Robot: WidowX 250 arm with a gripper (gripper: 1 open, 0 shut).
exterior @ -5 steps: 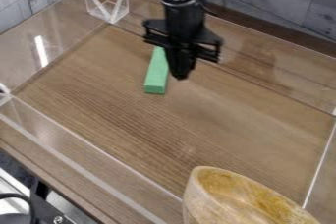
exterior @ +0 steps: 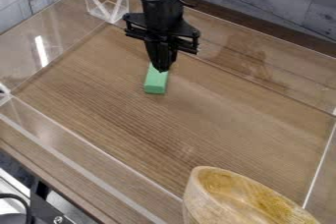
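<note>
My black gripper (exterior: pixel 161 43) hangs over the back middle of the wooden table (exterior: pixel 157 149) in the camera view, at the far end of a green block (exterior: pixel 156 82). The block lies flat on the table, its upper part partly behind the gripper. Whether the fingers are open or shut, and whether they touch the block, I cannot tell.
A large yellow bowl-like object (exterior: pixel 237 198) sits at the bottom right. Clear plastic pieces stand at the left edge and back left. Black cables lie at the bottom left corner. The rest of the table is clear.
My gripper has moved leftward, now over the green block's far end. The block looks unmoved.
</note>
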